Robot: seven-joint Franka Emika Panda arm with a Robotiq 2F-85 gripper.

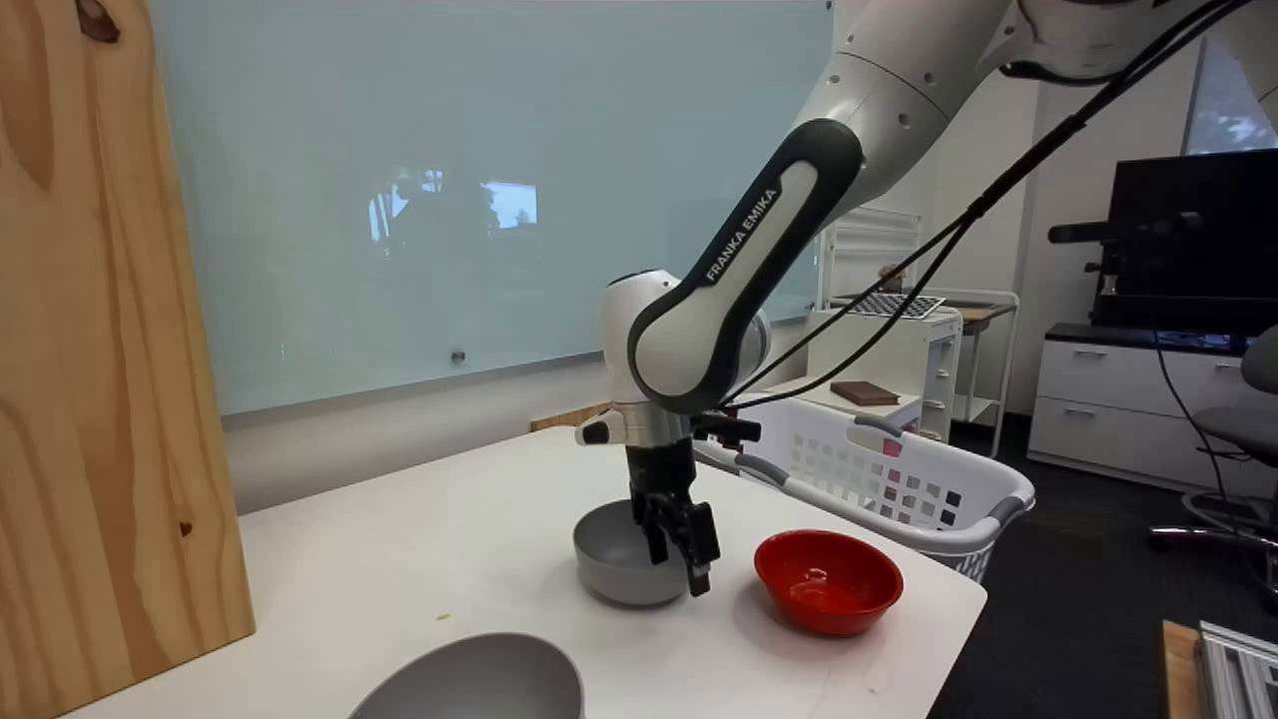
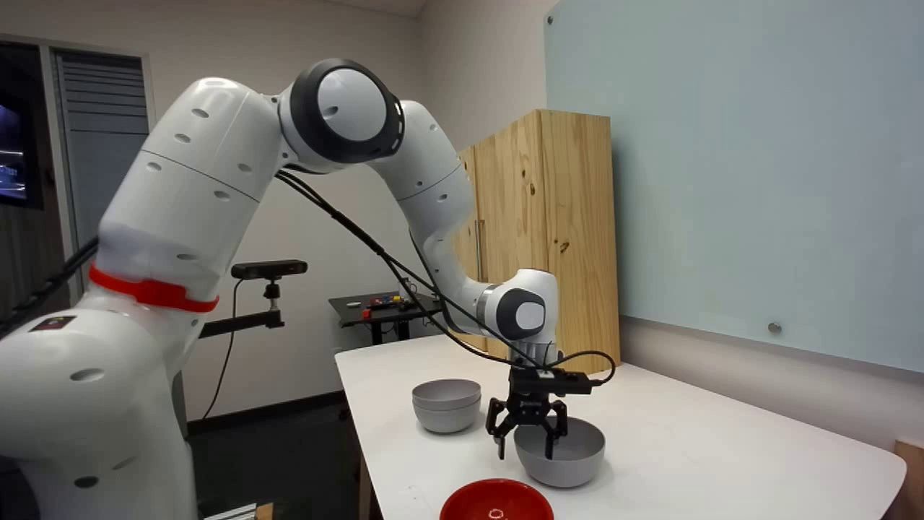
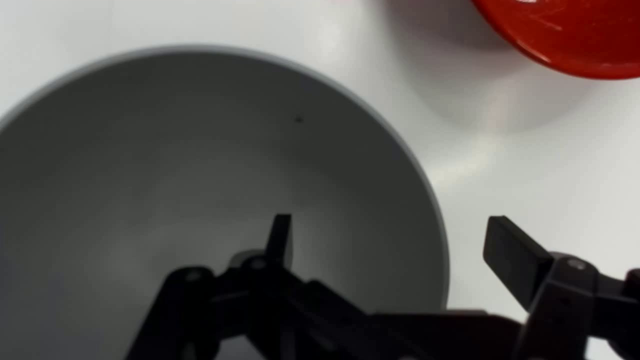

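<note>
A grey bowl (image 1: 613, 553) rests upright on the white table, below and around part of my gripper (image 1: 679, 569). The gripper is open and straddles the bowl's rim: in the wrist view one finger (image 3: 279, 240) is over the bowl's inside, the other finger (image 3: 510, 258) outside it over the table. The rim (image 3: 441, 240) runs through the gap, with neither finger seen to touch it. Beside that bowl is a red bowl (image 1: 827, 583), empty apart from a glint of light. Farther along the table sit two nested grey bowls (image 2: 446, 406).
The white table (image 1: 395, 539) has free room behind the bowls. A tall wooden cabinet (image 2: 576, 225) stands at one end, and a white laundry basket (image 1: 863, 461) sits past the other. A glass board (image 1: 479, 180) hangs along the wall.
</note>
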